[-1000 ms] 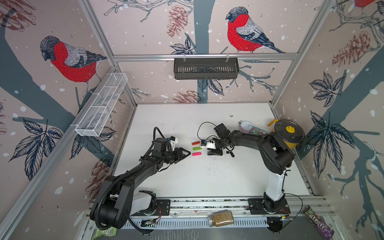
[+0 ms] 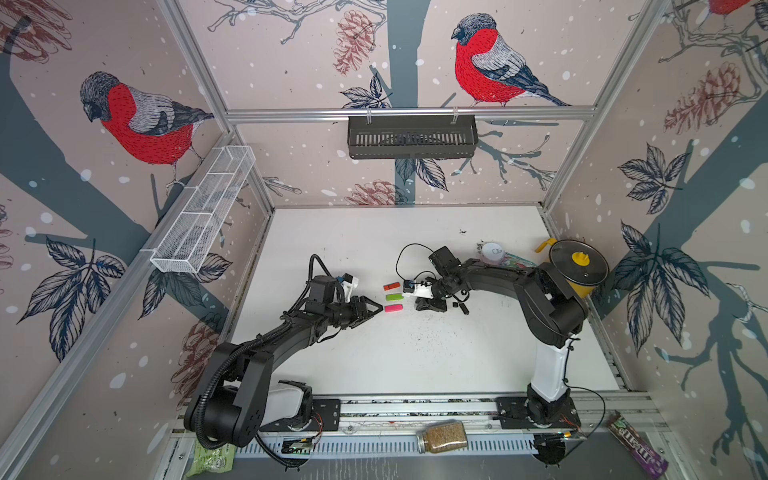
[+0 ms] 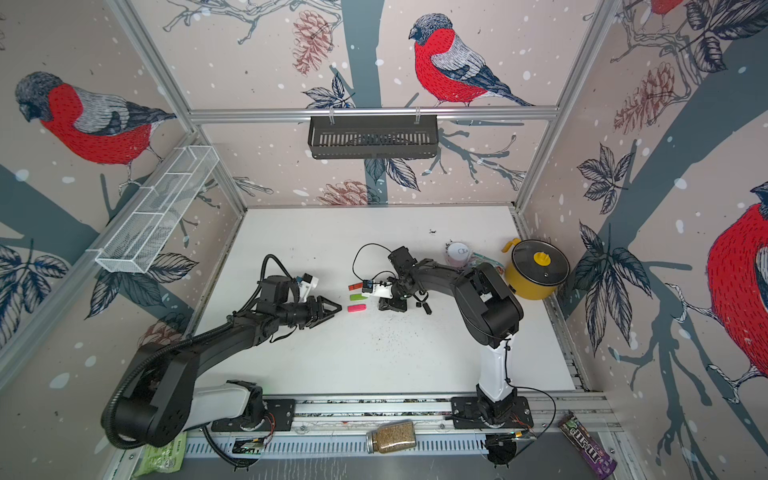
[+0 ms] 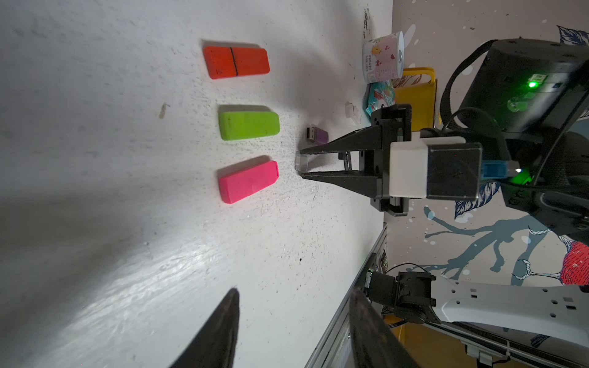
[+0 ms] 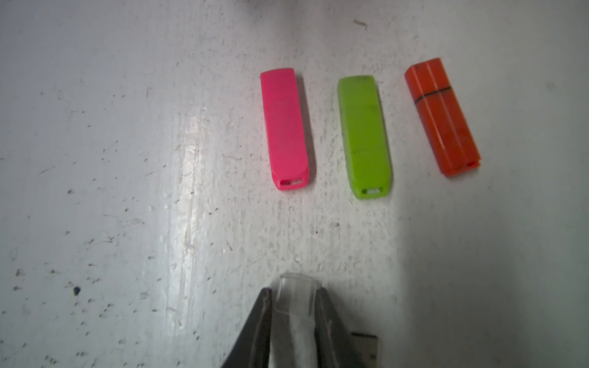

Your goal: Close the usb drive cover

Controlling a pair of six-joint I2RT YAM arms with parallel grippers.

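A clear cap-like piece (image 5: 294,294) lies on the white table, between the fingertips of my right gripper; whether they grip it I cannot tell. A purple USB drive (image 4: 318,135) with a metal plug lies beside those fingers. In a row nearby are pink (image 5: 283,125), green (image 5: 363,132) and orange (image 5: 441,116) drives. My left gripper (image 2: 369,308) stands open and empty left of the row, its fingertips blurred at the bottom of the left wrist view.
A yellow pot with a lid (image 2: 577,264), a white cup (image 2: 493,251) and a packet stand at the back right. The back and front middle of the table are clear. A grey rack (image 2: 412,137) hangs on the back wall.
My right arm shows only very slight shifts in the top left view; my left arm's elbow has visibly shifted, while its gripper has barely moved.
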